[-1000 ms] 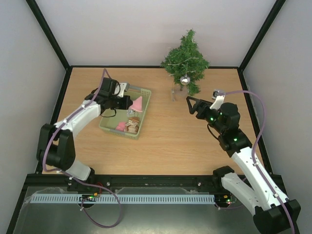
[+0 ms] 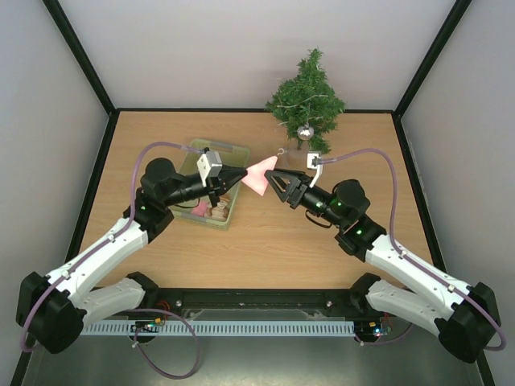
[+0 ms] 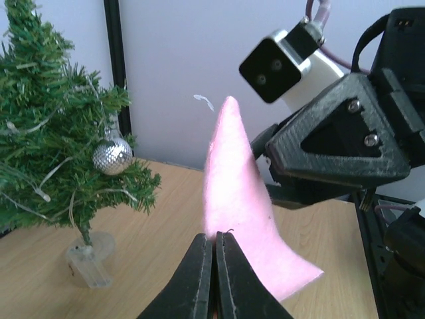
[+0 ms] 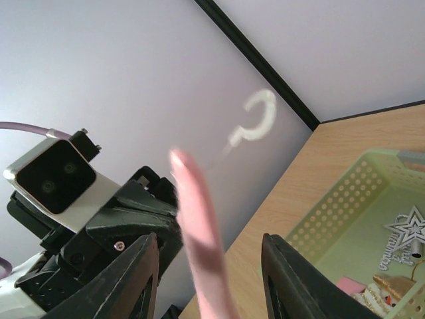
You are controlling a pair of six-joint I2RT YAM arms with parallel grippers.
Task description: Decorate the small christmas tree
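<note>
A pink felt ornament (image 2: 260,174) with a white hook hangs upright between my grippers; my left gripper (image 2: 242,173) is shut on it, its fingertips at the pink felt in the left wrist view. My right gripper (image 2: 273,178) is part open around the ornament's other side, the felt standing between its fingers in the right wrist view. The small tree (image 2: 306,97) stands at the back right in a clear base (image 3: 91,266), carrying a silver ball (image 3: 111,155).
A green basket (image 4: 352,199) on the left of the table holds a silver star (image 4: 408,232), pink and brown ornaments. The middle and front of the table are bare.
My left gripper has lifted the pink ornament out of the basket and carried it rightward to the middle. My right gripper has moved left to meet it.
</note>
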